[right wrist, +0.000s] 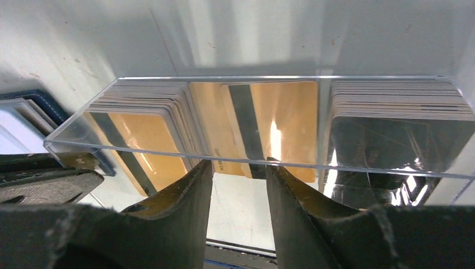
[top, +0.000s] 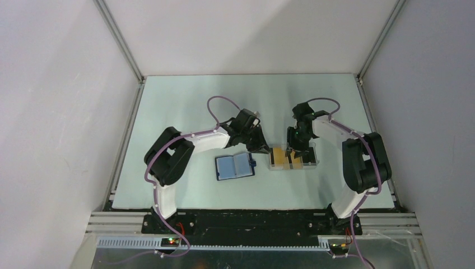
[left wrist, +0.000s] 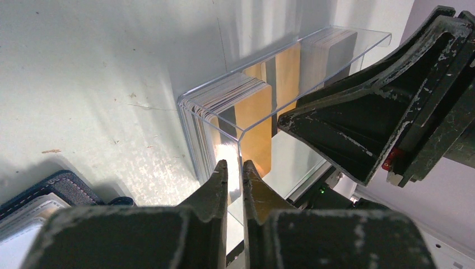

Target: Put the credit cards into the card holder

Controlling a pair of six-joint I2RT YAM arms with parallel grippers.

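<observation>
The clear acrylic box (left wrist: 201, 101) holds stacks of gold and dark cards (right wrist: 283, 117). My left gripper is shut on the box's near end at its corner edge. My right gripper is part open over the gold cards in the middle section, its fingertips at the box's back edge. The blue card holder (top: 235, 166) lies open left of the box, its edge also showing in both wrist views.
The table (top: 190, 101) is clear behind the holder and in front of the box. Both arms reach in from the near corners, their grippers close together at the box.
</observation>
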